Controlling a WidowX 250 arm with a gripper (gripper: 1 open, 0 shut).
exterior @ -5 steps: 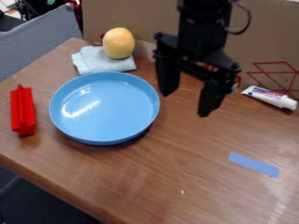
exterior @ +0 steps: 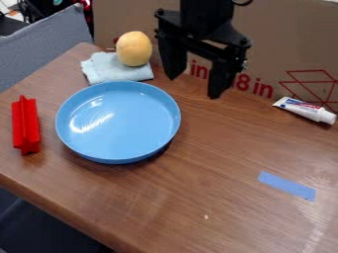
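Observation:
My black gripper (exterior: pixel 196 71) hangs open above the back of the wooden table, in front of the cardboard, with nothing between its fingers. A blue plate (exterior: pixel 118 121) lies at the left middle. Behind it a yellow round object (exterior: pixel 133 47) rests by a folded light-blue cloth (exterior: pixel 115 69). A red object (exterior: pixel 26 126) lies at the left, and a white toothpaste tube (exterior: pixel 305 110) at the back right.
A strip of blue tape (exterior: pixel 287 185) is stuck on the table at the right. The front and right middle of the table (exterior: pixel 211 198) are clear. A cardboard wall (exterior: pixel 297 49) stands along the back.
My gripper has moved up and to the left, away from the toothpaste side toward the yellow object. The objects on the table have not moved.

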